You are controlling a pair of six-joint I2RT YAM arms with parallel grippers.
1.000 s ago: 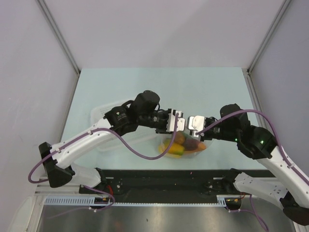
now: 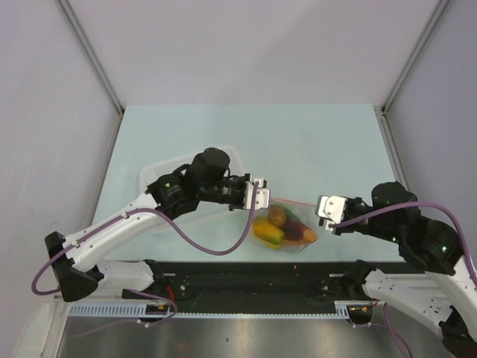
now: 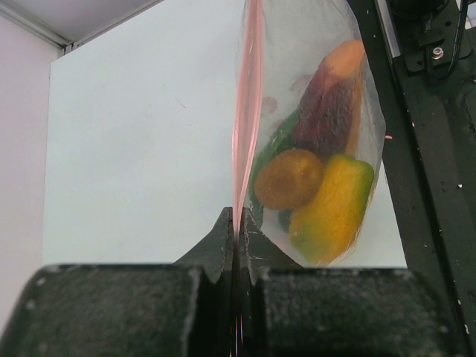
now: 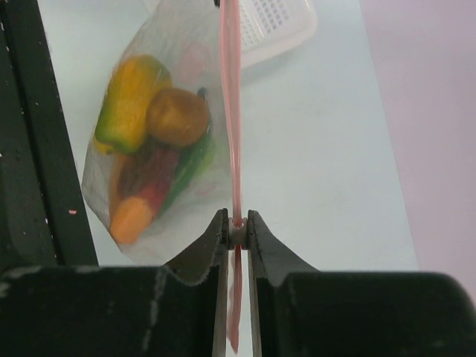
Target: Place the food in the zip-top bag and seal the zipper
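A clear bag [image 2: 283,227] holds a yellow-green pepper [image 3: 331,208], a brown round item [image 3: 288,178], a dark red and orange item [image 3: 331,93] and a green long item [image 4: 190,171]. Its pink zipper strip [image 4: 231,134] is pulled straight between both grippers. My left gripper is shut on one end of the strip. My right gripper is shut on the strip at the other side, with a short tail of it beyond the fingers.
A white perforated basket [image 2: 160,171] lies behind the left arm. The pale table [image 2: 313,134] is clear at the back. A dark edge [image 2: 246,280] runs along the front, close by the bag.
My grippers have moved apart, the left to the left and the right to the right, and the pink strip now shows stretched between them.
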